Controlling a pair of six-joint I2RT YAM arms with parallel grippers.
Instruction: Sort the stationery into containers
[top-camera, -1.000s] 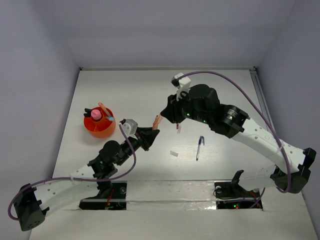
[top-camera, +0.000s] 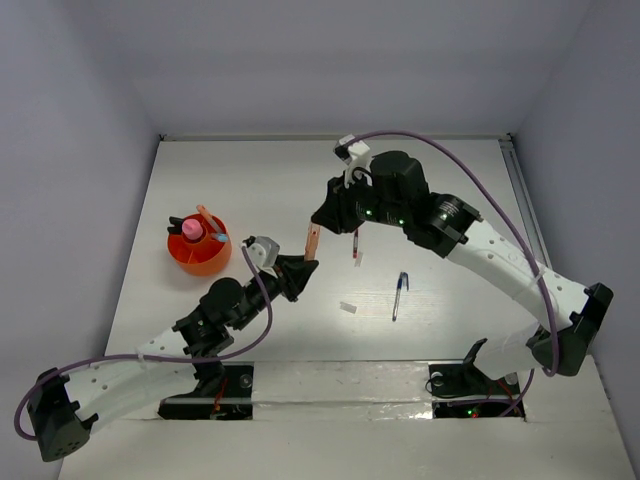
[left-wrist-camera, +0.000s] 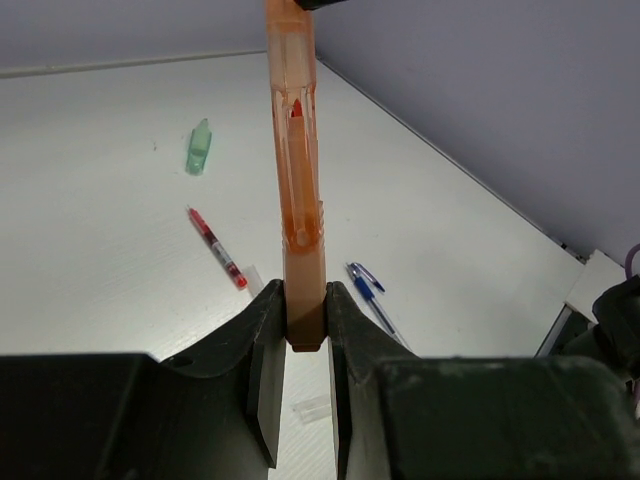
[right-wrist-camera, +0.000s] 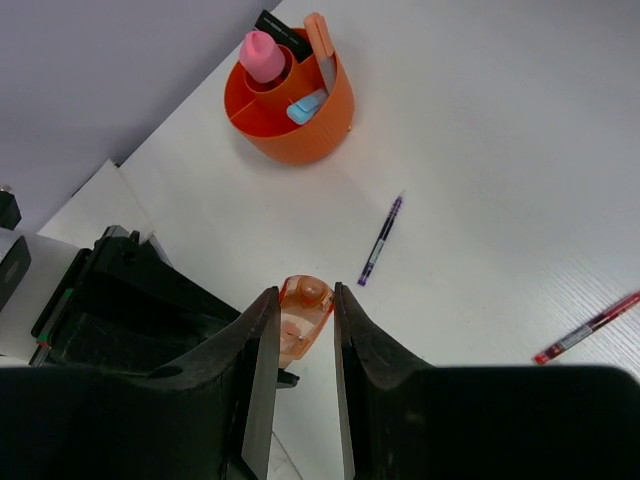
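An orange translucent marker (top-camera: 312, 240) stands upright between my two grippers; its body (left-wrist-camera: 298, 180) fills the middle of the left wrist view. My left gripper is shut on its lower end. At its top end is my right gripper, its fingertips close around it; how firmly they meet it I cannot tell. The orange organizer (top-camera: 200, 255) holds several items at left. On the table lie a red pen (left-wrist-camera: 215, 247), a blue pen (left-wrist-camera: 372, 305), a purple pen (right-wrist-camera: 380, 238) and a green item (left-wrist-camera: 198, 148).
Small clear pieces (top-camera: 348, 307) lie on the white table (top-camera: 250, 160). Walls bound the table at the sides and back. The back of the table is mostly clear.
My right gripper has moved up and left onto the top of the orange marker, which now looks more upright. The left arm has barely moved.
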